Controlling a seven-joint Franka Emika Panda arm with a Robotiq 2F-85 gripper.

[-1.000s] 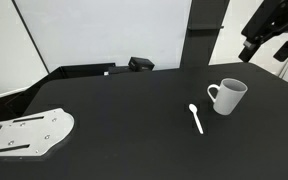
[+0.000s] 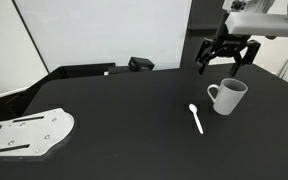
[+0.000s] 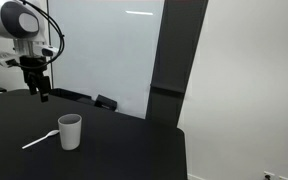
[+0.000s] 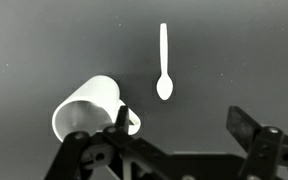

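A white mug (image 2: 227, 96) stands upright on the black table, its handle toward the spoon. Beside it lies a small white spoon (image 2: 196, 118), flat and apart from the mug. Seen from the wrist, the mug (image 4: 87, 107) is at lower left and the spoon (image 4: 164, 62) runs up and down near the middle. My gripper (image 2: 227, 68) hangs above the table, higher than the mug, with its fingers wide apart. Nothing is between its fingertips in the wrist view, where one dark finger (image 4: 242, 124) shows at the right and partly dark parts cover the bottom edge.
A white perforated plate (image 2: 29, 133) lies at the table's left side. A small black box (image 2: 141, 64) sits at the back edge, before a white panel (image 2: 104, 30). The table's middle is bare.
The arm has come in from the upper right, moving left across the view to above the mug. The mug and spoon have stayed in place.
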